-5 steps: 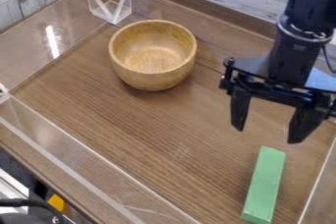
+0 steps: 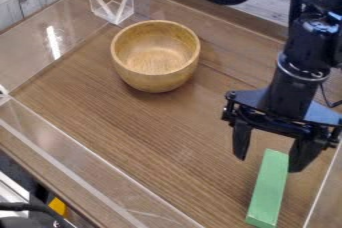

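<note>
My black gripper (image 2: 274,137) hangs at the right of the camera view, fingers open and pointing down, with nothing seen between them. Just below it lies a light green rectangular block (image 2: 267,194) on the wooden surface. A tan wooden bowl (image 2: 156,64) sits at the upper middle, to the left of the arm.
A small clear plastic stand (image 2: 111,10) is at the upper left. Clear edging runs along the left and front of the wooden table (image 2: 120,132). The middle of the table is bare. A white wall stands behind.
Over the last second my gripper has shifted slightly, coming a little lower above the green block. The bowl and the block have not moved.
</note>
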